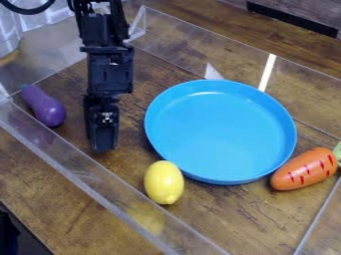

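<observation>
My black gripper is low over the wooden table, left of a round blue plate. Its fingertips are down near the surface, and I see no object held in them. A purple eggplant lies to the gripper's left. A yellow lemon lies below the plate's lower left edge, and an orange carrot lies at the plate's lower right.
Clear plastic walls run along the left and lower part of the workspace. Bare wood is free behind the plate and in front of it to the right.
</observation>
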